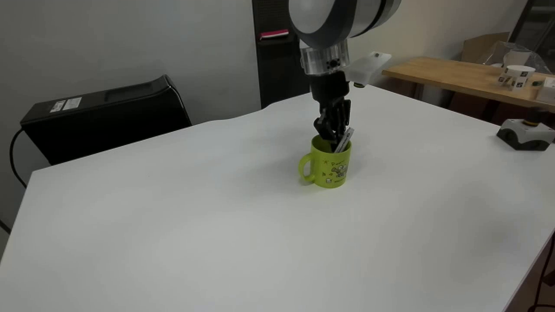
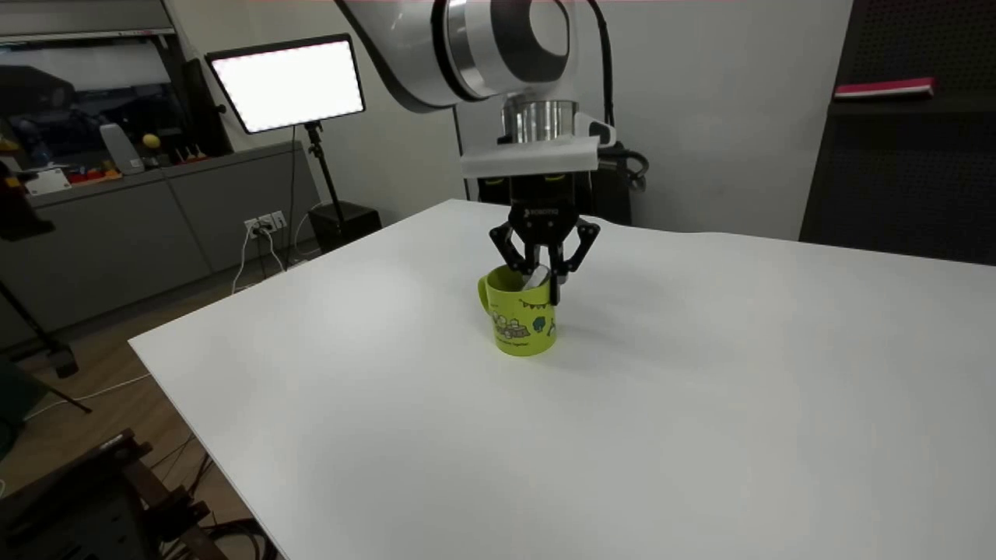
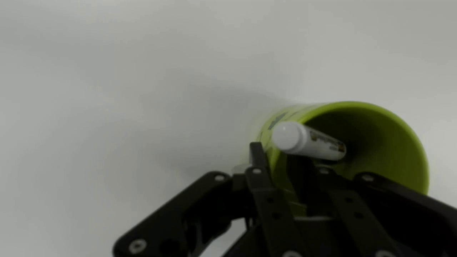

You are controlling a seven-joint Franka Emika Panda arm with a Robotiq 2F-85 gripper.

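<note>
A lime-green mug (image 1: 328,169) with printed drawings stands upright on the white table, its handle to the left in exterior view 1. Leaning inside it is a white marker-like stick (image 3: 325,145) whose end pokes above the rim. My gripper (image 2: 543,272) points down at the mug's edge. In the wrist view the gripper straddles the mug's wall, one finger outside and the other inside. Its fingers are partly open, with a gap showing between the wall and the inner finger. The inner fingertip is dark and partly hidden by the stick.
The white table (image 1: 208,229) is clear around the mug. A black box-like appliance (image 1: 106,117) stands past the far left edge. A grey-and-black device (image 1: 526,132) sits at the right edge.
</note>
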